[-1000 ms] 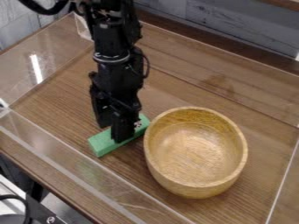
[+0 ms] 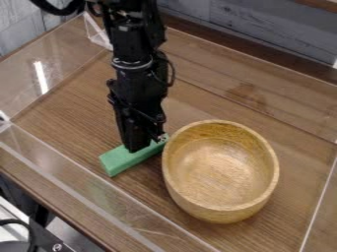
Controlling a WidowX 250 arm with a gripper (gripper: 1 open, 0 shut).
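The black robot gripper [image 2: 138, 133] hangs from the top of the view, low over the wooden table at its middle. A green block [image 2: 125, 160] lies under it, slanting from lower left to upper right, with the fingertips at or over its upper right part; whether they touch it or are closed on it is hard to tell. A cream-colored round bowl [image 2: 222, 169] stands just to the right, beside the block's right end.
A white object [image 2: 98, 25] stands at the far upper left. The table [image 2: 237, 84] is clear behind the bowl and to the left of the gripper. Black cables lie at the lower left corner.
Compared with one second ago, the gripper's lower part has shifted slightly up, away from the middle of the green block. The block and bowl look nearly unmoved.
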